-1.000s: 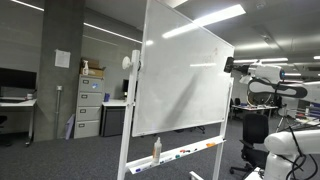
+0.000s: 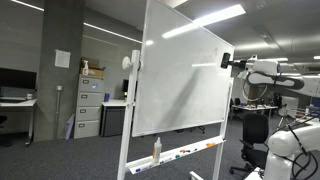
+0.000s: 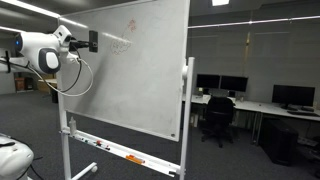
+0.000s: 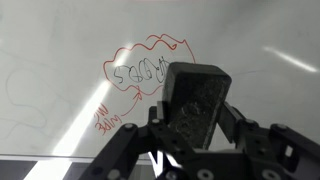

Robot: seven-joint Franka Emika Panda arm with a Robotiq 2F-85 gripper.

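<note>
My gripper [image 3: 76,44] is shut on a dark block-shaped eraser [image 4: 195,100], held up at the upper part of the whiteboard [image 2: 180,80]. In the wrist view the eraser covers the lower right of a red cloud outline [image 4: 122,52] with dark letters [image 4: 140,72] inside. Red writing [image 4: 110,121] and an arrow lie below left of it. Faint reddish marks [image 3: 121,45] show to the right of the eraser in exterior view 2. Whether the eraser touches the board cannot be made out.
Along the board's lower edge runs a white tray [image 3: 105,144] with several markers. A clear bottle [image 2: 157,150] stands on it. Desks with monitors [image 3: 215,84], an office chair [image 3: 217,117] and a filing cabinet [image 2: 90,103] are farther back.
The eraser and my gripper have risen slightly along the board in exterior view 1. The tray and its items have stayed put.
</note>
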